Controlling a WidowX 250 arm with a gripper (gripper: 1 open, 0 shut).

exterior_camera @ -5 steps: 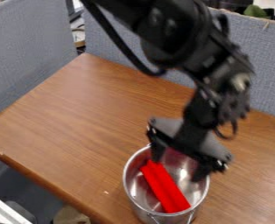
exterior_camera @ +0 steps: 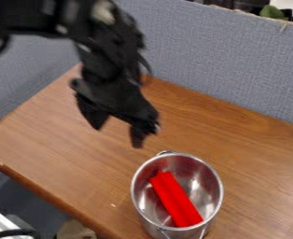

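Observation:
A silver metal bowl or pot (exterior_camera: 202, 184) stands at the lower right of the wooden table, with a red oblong block (exterior_camera: 175, 200) lying inside it. The black gripper (exterior_camera: 117, 118) is motion-blurred at the upper left, above the table and up-left of the bowl, apart from it. Its two fingers point down and stand apart, open, with nothing visible between them.
The wooden table (exterior_camera: 43, 140) is bare to the left and right of the bowl. Grey padded walls (exterior_camera: 224, 51) border it at the back. A white object (exterior_camera: 0, 227) sits at the lower left corner.
The gripper has moved up and to the left, from over the bowl to above the empty table. The red block still lies in the bowl.

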